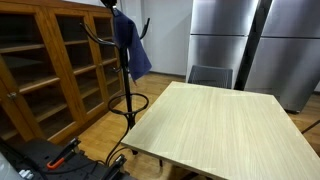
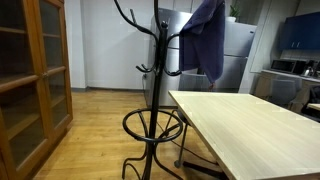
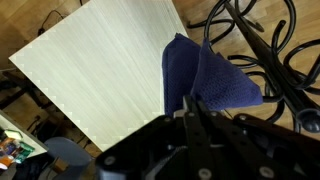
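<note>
A dark blue cloth (image 1: 134,44) hangs beside the top of a black coat rack (image 1: 124,60), on the side toward the table. In the wrist view my gripper is shut, with the folds of the cloth (image 3: 210,80) drawn together at its fingertips. Only a dark bit of the gripper shows at the top edge of exterior view 1. The cloth (image 2: 205,42) hangs near the rack's curved hooks (image 2: 140,20) in exterior view 2. Whether it touches a hook cannot be made out.
A light wooden table (image 1: 215,125) with a bare top stands right of the rack. Glass-fronted wooden cabinets (image 1: 50,70) line the left side. A dark chair (image 1: 210,76) is behind the table, with steel refrigerators (image 1: 218,40) farther back. Cables lie on the floor near the robot's base.
</note>
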